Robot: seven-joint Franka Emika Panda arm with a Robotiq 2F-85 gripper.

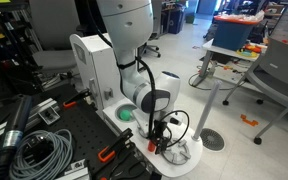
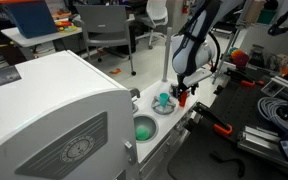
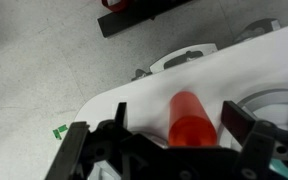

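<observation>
An orange-red bottle-like object stands on the white surface near its front edge. In the wrist view it lies between the two dark fingers of my gripper, which are apart, with a gap on either side of it. From the side, my gripper is low over the red object. In the first exterior view the gripper partly hides the red object. The fingers do not touch it.
A teal cup stands close by on a grey round piece. A grey round bowl holding a green ball sits in the white surface, farther left. A grey round piece with raised bars lies right of the gripper. A white upright post rises behind.
</observation>
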